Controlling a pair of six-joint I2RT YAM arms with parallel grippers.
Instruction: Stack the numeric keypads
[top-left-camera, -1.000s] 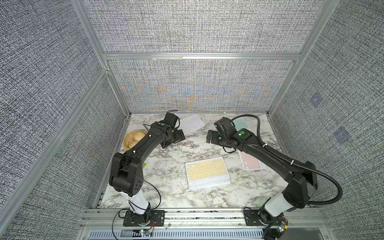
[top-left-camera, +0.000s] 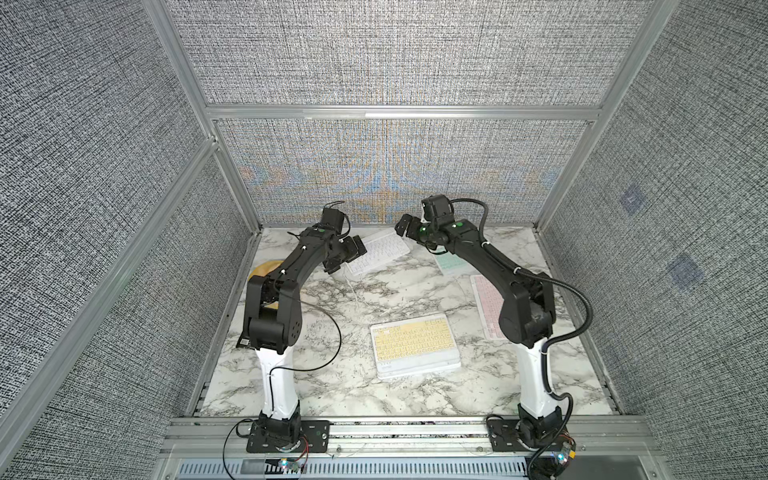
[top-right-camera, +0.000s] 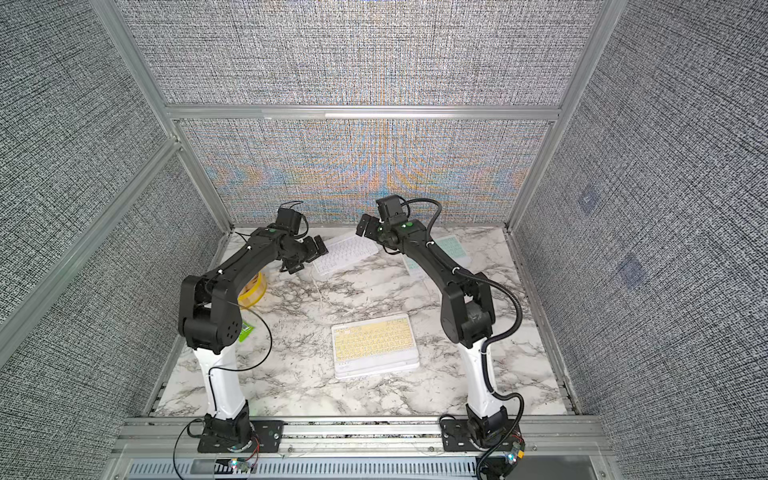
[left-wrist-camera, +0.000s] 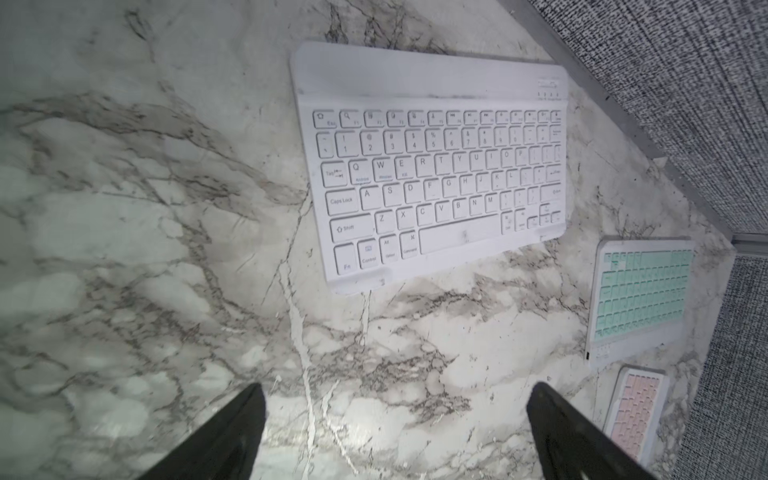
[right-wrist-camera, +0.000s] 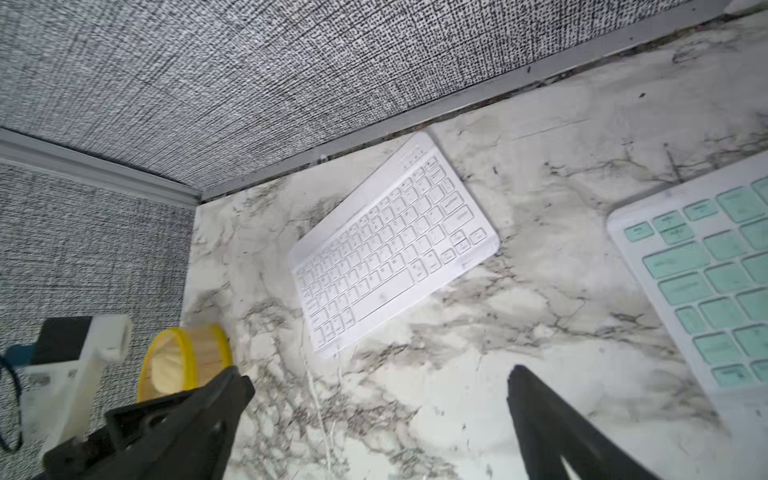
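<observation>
A white keyboard (top-left-camera: 379, 253) lies flat at the back of the table, tilted to the frame. My left gripper (top-left-camera: 349, 257) hangs open at its left end; in the left wrist view nothing stands between the dark fingers. Over the keyboard's right end is my right gripper (top-left-camera: 403, 226), open and empty too. A green-keyed keypad (right-wrist-camera: 712, 272) sits to the right, partly hidden by the right arm in the top left view. Further forward lies a pink-keyed one (top-left-camera: 489, 307). At the front middle, a yellow-keyed keyboard (top-left-camera: 414, 339) rests on top of another white one.
A round yellow basket (top-right-camera: 253, 289) stands at the left, largely behind the left arm, with a green item (top-right-camera: 245, 330) in front of it. The back wall rises close behind the white keyboard. Bare marble (top-left-camera: 384, 292) lies between it and the yellow-keyed stack.
Both arms have reached further back. The right gripper has moved back and left toward the white keyboard, and the left gripper slightly back. The keyboards have not moved.
</observation>
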